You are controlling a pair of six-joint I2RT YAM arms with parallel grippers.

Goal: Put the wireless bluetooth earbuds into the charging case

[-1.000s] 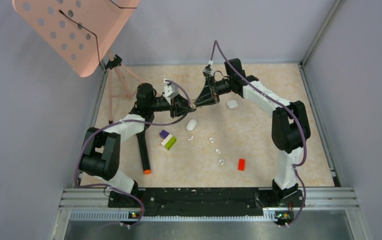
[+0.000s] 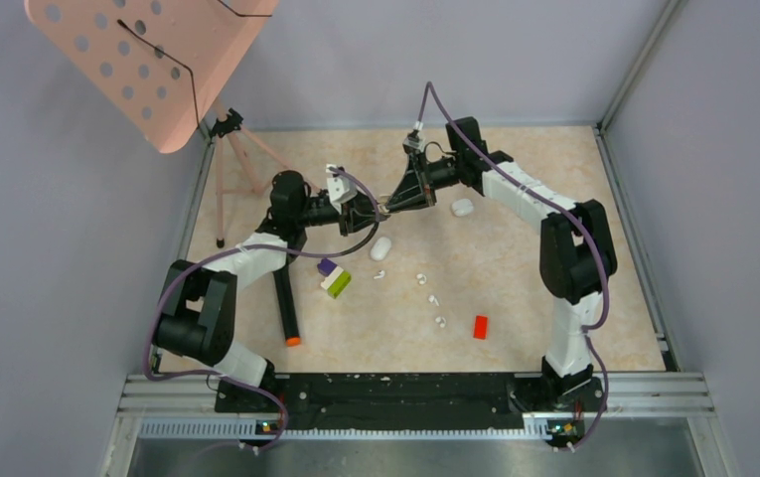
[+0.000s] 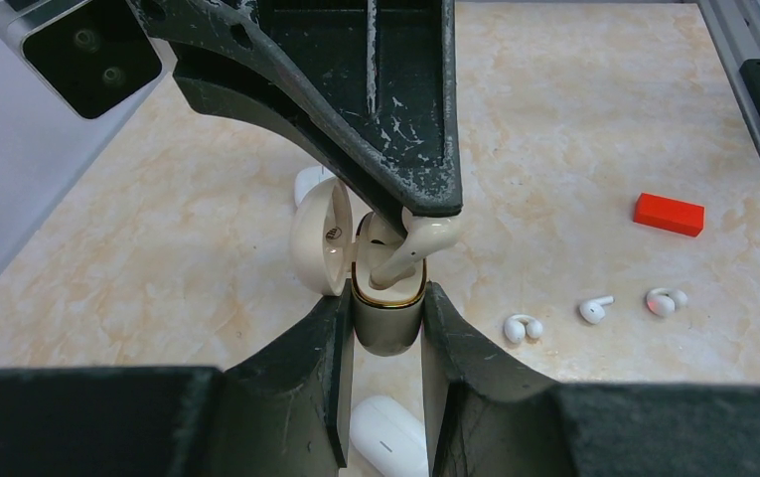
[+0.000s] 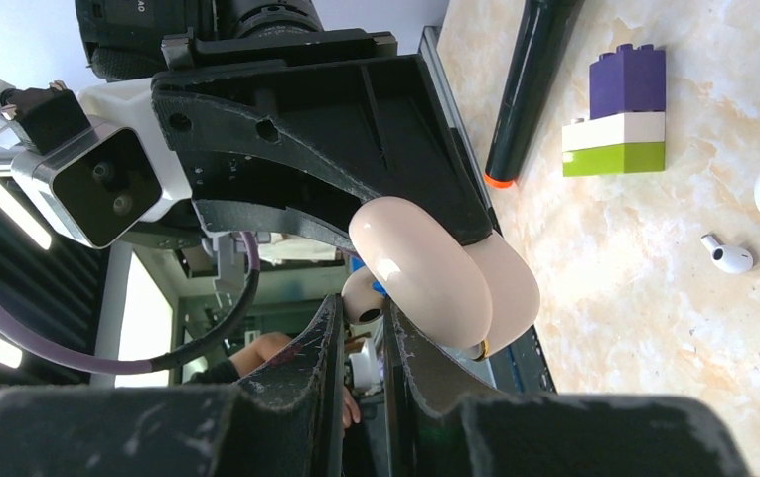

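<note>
My two grippers meet over the middle of the table. My left gripper point(image 2: 376, 211) is shut on an open cream charging case point(image 3: 387, 323) with a gold rim, its lid point(image 3: 311, 238) standing up. At the case's mouth, my right gripper point(image 2: 395, 207) is shut on a cream earbud point(image 3: 425, 237), whose stem reaches into the case; whether it is seated I cannot tell. In the right wrist view the case point(image 4: 420, 273) hides part of the earbud.
Several loose earbuds point(image 3: 594, 308), white cases point(image 2: 380, 248), stacked bricks point(image 2: 336, 283), a dark tube point(image 2: 286, 303) and a red block point(image 2: 480, 327) lie on the table point(image 2: 554, 338). The front middle is mostly clear.
In the top view my left arm has shifted very slightly. The right arm looks unmoved.
</note>
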